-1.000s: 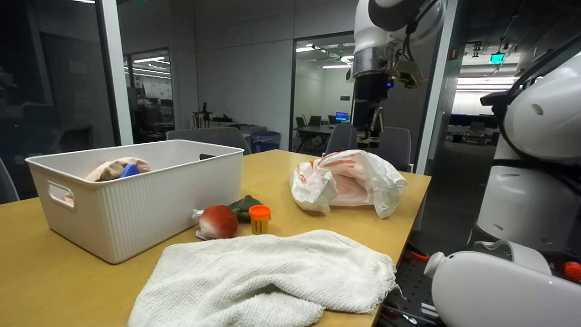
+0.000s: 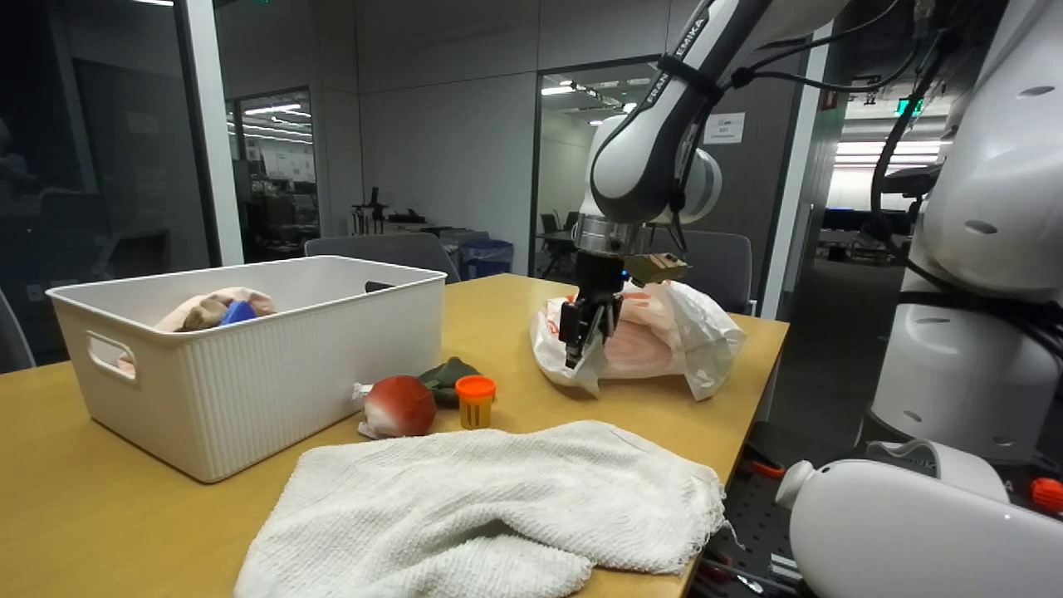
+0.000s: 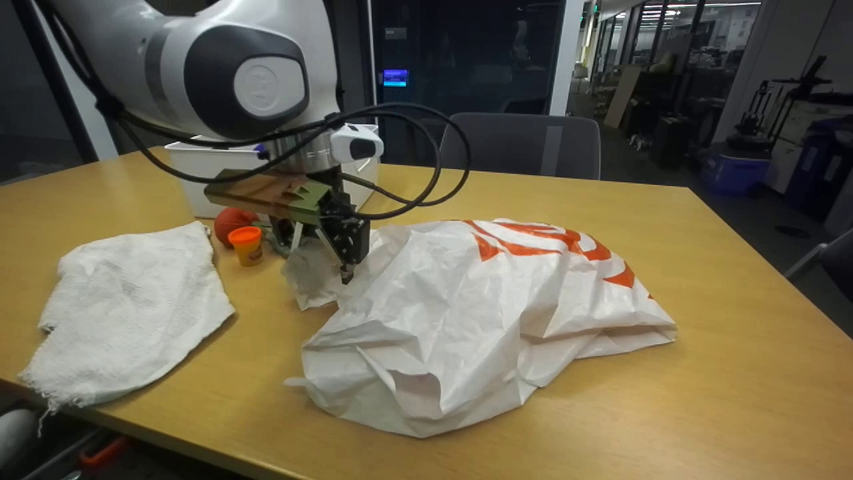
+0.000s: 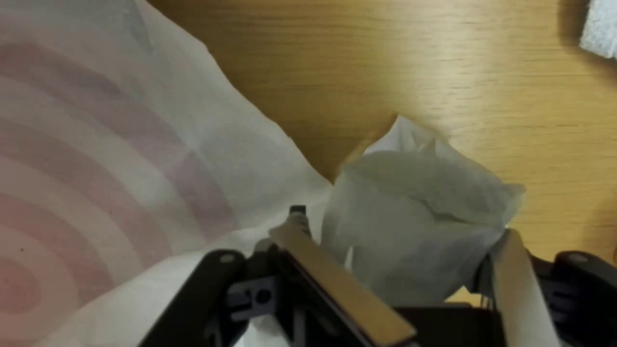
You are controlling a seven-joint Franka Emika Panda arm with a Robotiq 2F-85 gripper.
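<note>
A crumpled white plastic bag with red-orange print (image 3: 480,312) lies on the table, its opening facing the camera in exterior view 1. My gripper (image 2: 588,337) points down at the bag's edge nearest the white bin. Seen from the wrist, the gripper has its fingers apart, with a bunched flap of the bag (image 4: 410,214) standing between them. The left finger (image 4: 341,283) is beside the fold where flap and bag meet; the right finger's tip is partly covered by the flap. Firm contact on both sides does not show.
A white bin (image 2: 309,369) holds cloth and a blue item. Beside it lie a red-and-white round object (image 2: 399,407), a dark green item (image 2: 446,379) and an orange-lidded tub (image 2: 476,402). A white towel (image 2: 478,498) covers the near table. Table right of the bag (image 3: 744,320) is clear.
My arm has come down from high above the table and over toward the bin, to the bag's near-bin edge. The bin, towel and small items have stayed put.
</note>
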